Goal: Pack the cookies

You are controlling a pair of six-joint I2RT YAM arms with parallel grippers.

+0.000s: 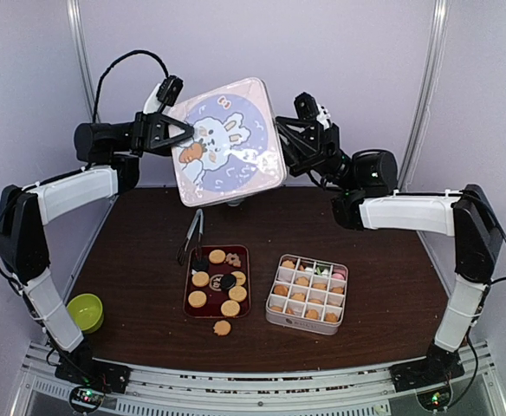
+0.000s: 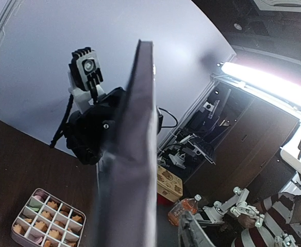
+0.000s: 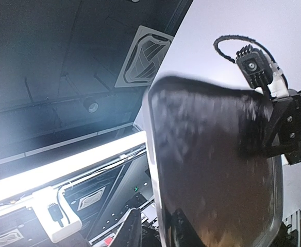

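A square pink lid with a rabbit picture is held high between both arms; its dark side fills the right wrist view, its edge the left wrist view. My left gripper is at its left edge, my right gripper at its right edge; how far their fingers are closed is unclear. Below, the compartment tin holds cookies in several cells. A red tray holds round cookies and dark ones, and one cookie lies just in front of it.
Tongs lie behind the tray. A green bowl stands at the front left. Another bowl at the back is mostly hidden by the lid. The table is clear around the tin.
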